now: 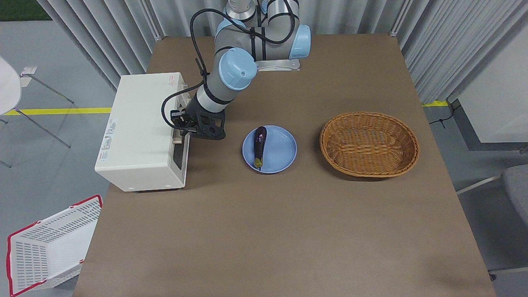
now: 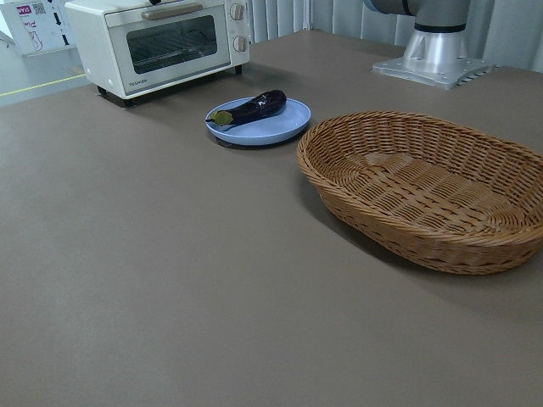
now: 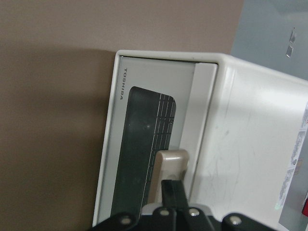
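Observation:
A white toaster oven (image 1: 133,128) stands at the table's left, its door shut and facing right. My gripper (image 1: 185,126) is over the front of the oven, and in the wrist view its black body (image 3: 173,202) sits at the door handle (image 3: 168,168); whether the fingers are open or shut is hidden. A purple eggplant (image 1: 259,144) lies on a blue plate (image 1: 281,151) to the right of the oven.
A wicker basket (image 1: 368,144) rests right of the plate. The front half of the table (image 1: 287,232) is clear. A white plastic crate (image 1: 52,245) is on the floor at the lower left.

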